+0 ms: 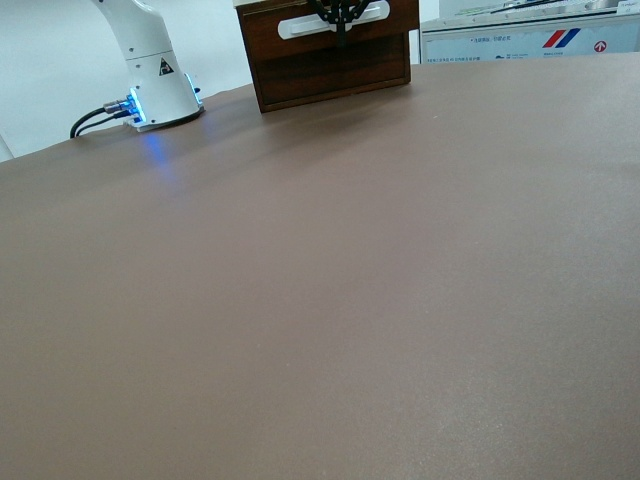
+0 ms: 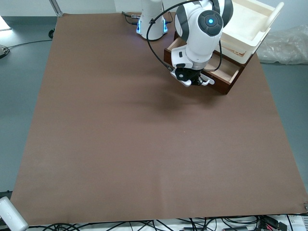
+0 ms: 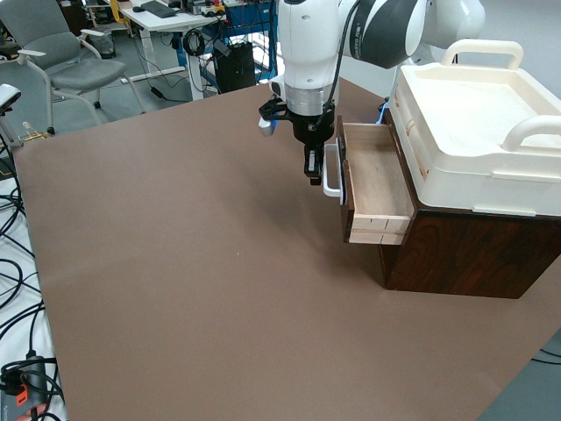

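A dark wooden cabinet [image 3: 473, 254] has its drawer [image 3: 375, 180] pulled out; in the right view the visible drawer interior is empty. My black gripper [image 2: 191, 79] is at the drawer front, by the white handle [image 3: 332, 187], also seen in the top view [image 1: 298, 26]. Whether its fingers are shut on the handle is hidden or too small to tell. A white lidded container [image 3: 480, 118] with handles sits on the cabinet.
The brown table [image 2: 154, 144] is clear in front of the cabinet. The white robot base [image 1: 168, 95] stands beside the cabinet, with cables. More cables run along one table edge.
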